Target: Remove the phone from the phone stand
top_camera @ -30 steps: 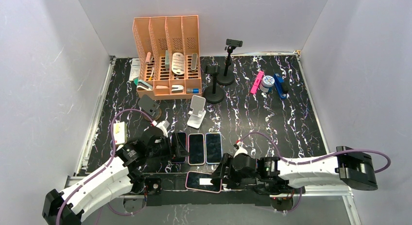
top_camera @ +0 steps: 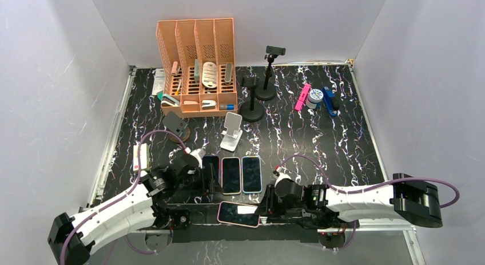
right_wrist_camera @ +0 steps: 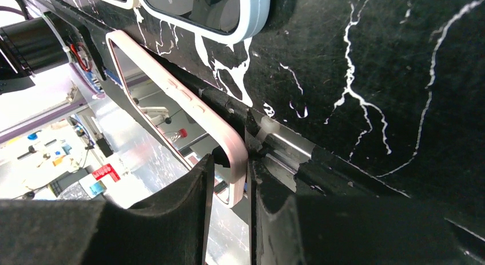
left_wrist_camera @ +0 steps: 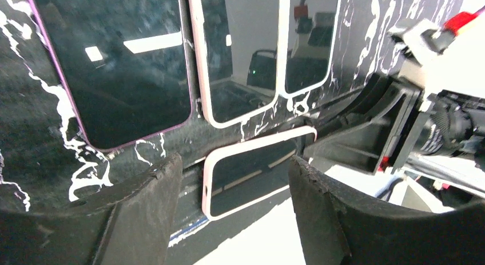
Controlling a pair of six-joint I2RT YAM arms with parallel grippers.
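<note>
A pink-framed phone [top_camera: 231, 212] lies lengthwise along the front edge of the table, clear of any stand. My right gripper [top_camera: 262, 208] is at its right end. In the right wrist view a corner of that phone [right_wrist_camera: 220, 130] sits between the narrowly spaced fingers; whether they press on it is unclear. Behind it, three phones lie side by side: a dark one [top_camera: 210, 165], a pale pink-framed one [top_camera: 231, 176] and a light-blue-framed one [top_camera: 251, 174]. Over the leftmost hovers my left gripper, open and empty. The white phone stand [top_camera: 231, 133] carries nothing.
A grey stand [top_camera: 175, 126] and two black stands [top_camera: 251, 109] [top_camera: 266, 89] stand without phones. An orange organizer [top_camera: 194, 42] is at the back. A pink item [top_camera: 302, 97], a small jar [top_camera: 314, 98] and a blue tool [top_camera: 329, 101] lie back right. Right of centre is clear.
My right gripper has shifted slightly to the right along the front phone, whose glare patch has moved. My left gripper has moved a little toward the front.
</note>
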